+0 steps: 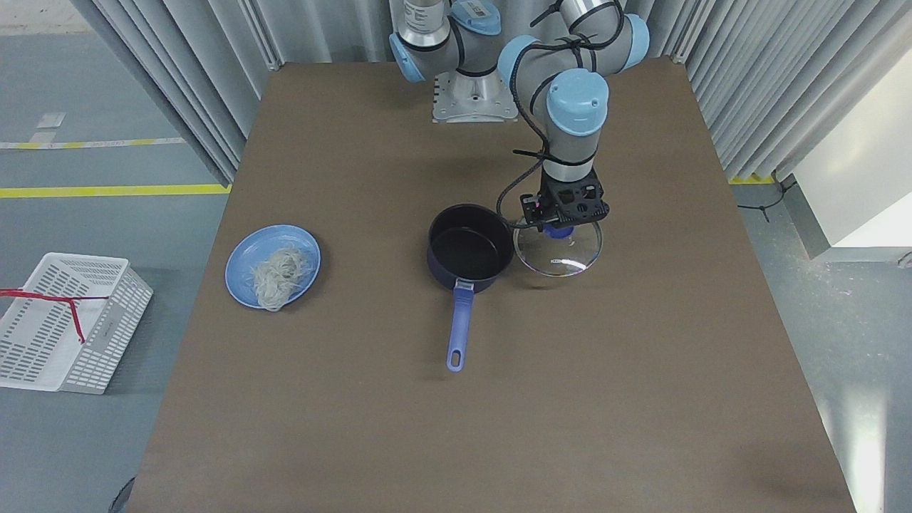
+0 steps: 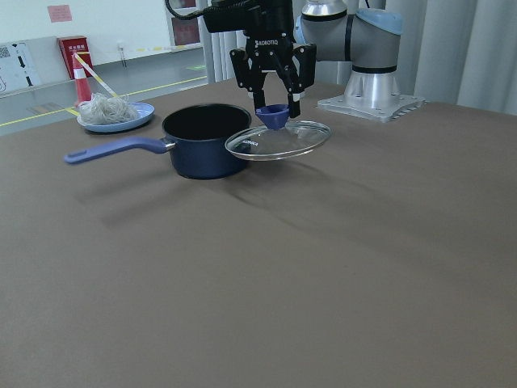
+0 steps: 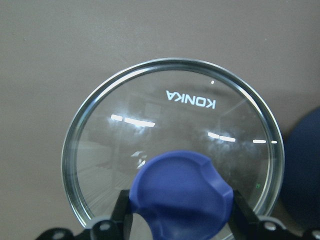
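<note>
My gripper [image 2: 276,105] is shut on the blue knob [image 3: 181,192] of a glass lid [image 1: 557,256] with a steel rim, holding it beside the dark blue saucepan [image 1: 469,242], on its right in the front view. The open saucepan [image 2: 206,162] stands on the table with its long blue handle [image 1: 458,329] toward the front. In the wrist view the lid's KONKA print shows clearly, and the pan is partly seen at the right edge.
A blue plate [image 1: 241,269] with a pale stringy heap [image 1: 278,278] sits left of the pan. The brown table [image 1: 650,368] is clear to the right and in front. A white basket [image 1: 120,333] stands on the floor at the left.
</note>
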